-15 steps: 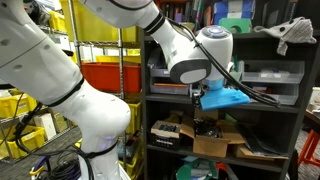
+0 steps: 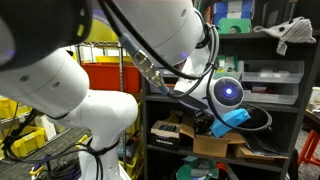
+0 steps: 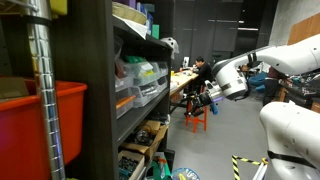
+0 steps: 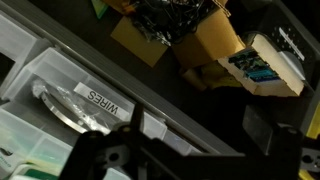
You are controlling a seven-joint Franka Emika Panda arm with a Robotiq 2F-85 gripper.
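Note:
Dark fingers of my gripper stand apart at the bottom of the wrist view, with nothing visible held between them. Beyond them is the front edge of a dark shelf. On its left is a clear plastic bin (image 4: 75, 105) labelled "WIRES", with a pale curved piece inside. Cardboard boxes lie on the other side: an open box (image 4: 210, 40) next to dark tangled items, and a smaller white-edged box (image 4: 265, 68) with small parts in it. In exterior view 1 the arm's blue bracket (image 2: 230, 120) hangs before the shelf; the fingertips are hard to make out there.
Clear drawers (image 2: 272, 80) fill a shelf level above the cardboard boxes (image 2: 208, 145). A green item (image 2: 200, 168) lies at the bottom. Exterior view 2 shows open floor (image 3: 220, 150) beside the shelf and a red stool (image 3: 208, 108) farther back.
My wrist and its blue bracket have come down in front of the shelf and shifted slightly right in exterior view 1. Shelf contents look unchanged.

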